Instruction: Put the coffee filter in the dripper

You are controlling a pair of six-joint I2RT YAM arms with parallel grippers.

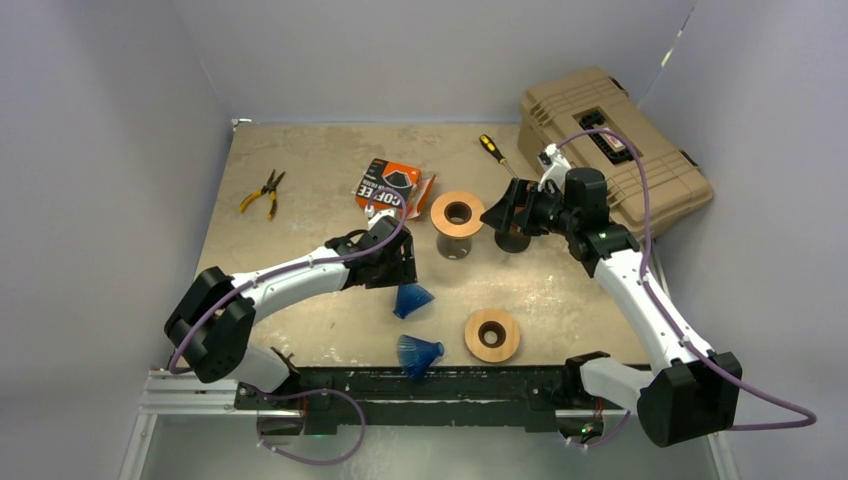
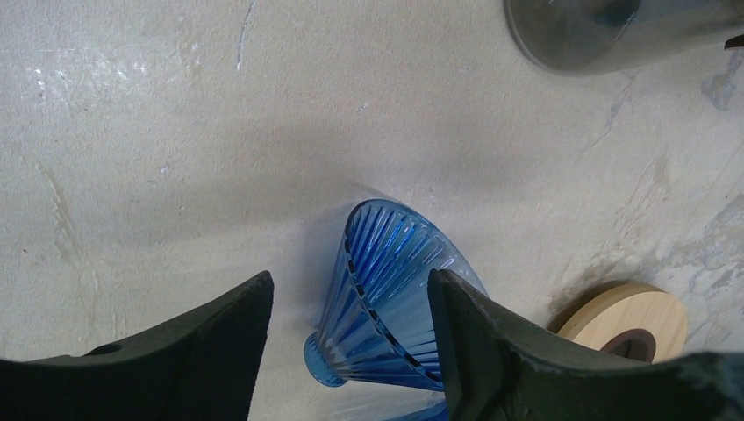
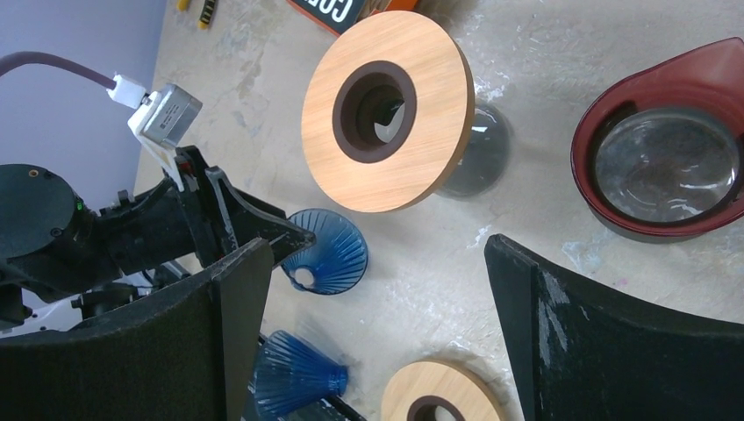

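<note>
My left gripper is part open just over a ribbed blue dripper cone point(image 1: 410, 300), whose wall lies between the fingertips in the left wrist view; whether they touch it is unclear. A second blue cone point(image 1: 418, 352) lies near the front edge. The orange coffee filter box point(image 1: 392, 178) lies at the back, partly behind the left arm. A wooden ring point(image 3: 386, 175) sits atop a glass vessel in the middle; another wooden ring point(image 1: 492, 352) lies at the front. My right gripper hangs open and empty above the right side, near a dark red holder point(image 3: 715, 96).
A tan hard case point(image 1: 650, 190) fills the back right. A screwdriver point(image 1: 491, 146) lies at the back and pliers point(image 1: 258, 196) at the left. The table's left part point(image 1: 260, 240) is fairly clear.
</note>
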